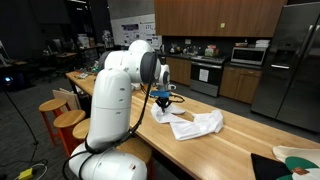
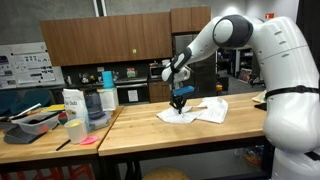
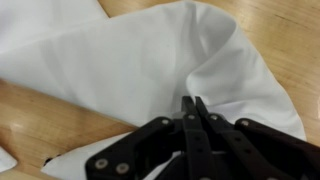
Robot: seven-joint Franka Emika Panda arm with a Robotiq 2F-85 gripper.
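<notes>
A white cloth (image 1: pixel 203 124) lies rumpled on the wooden table, spread out in several folds. My gripper points down at it and its fingers are together. In the wrist view, a crease of the white cloth (image 3: pixel 130 60) runs right up to the fingertips; whether any fabric is pinched between them cannot be made out. From the other side, the gripper (image 2: pixel 180 106) is low over the left part of the cloth (image 2: pixel 208 113).
Bins and containers crowd the table's left end in the second exterior view, including a whitish cup with something yellow inside. A black item (image 1: pixel 268 167) lies near the opposite end. Stools (image 1: pixel 66 120) stand beside the table. Bare wood surrounds the cloth.
</notes>
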